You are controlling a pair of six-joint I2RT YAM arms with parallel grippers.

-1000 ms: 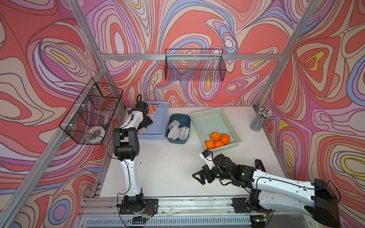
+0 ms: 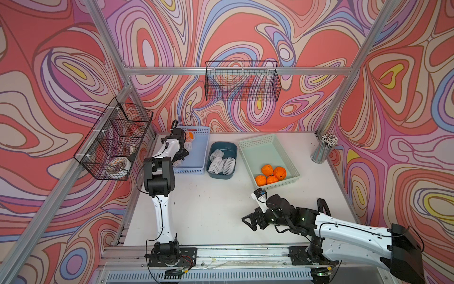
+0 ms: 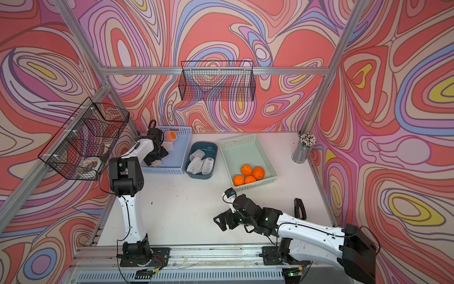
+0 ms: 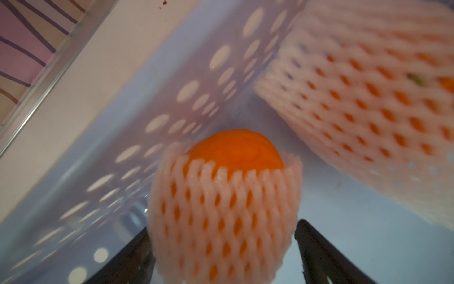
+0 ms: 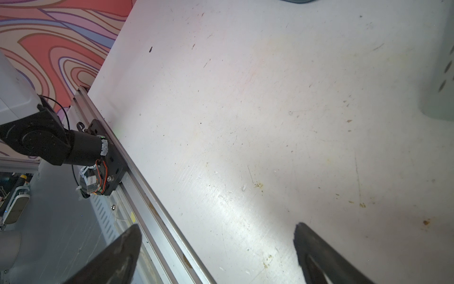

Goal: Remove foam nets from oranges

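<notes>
My left gripper is down in the blue basket point(image 4: 331, 217), its fingers parted around a netted orange point(image 4: 236, 151). The pale foam net point(image 4: 222, 213) covers most of this fruit and leaves its orange top bare. One dark finger point(image 4: 137, 260) lies close at the net's left, the other just off its right side; contact is unclear. Another orange in a foam net point(image 4: 378, 94) lies farther right. My right gripper stands open and empty over the bare table near the front.
A dark teal bin point(image 2: 223, 175) with several empty foam nets stands right of the blue basket. The pale green basket point(image 2: 246, 161) beyond it holds several bare oranges point(image 2: 279, 172). A cup of sticks point(image 2: 323, 149) stands far right. The table's front middle is clear.
The left arm has shifted slightly right and toward the front within the blue basket. My right gripper has moved slightly right and forward. The nets and bare oranges stay where they were.
</notes>
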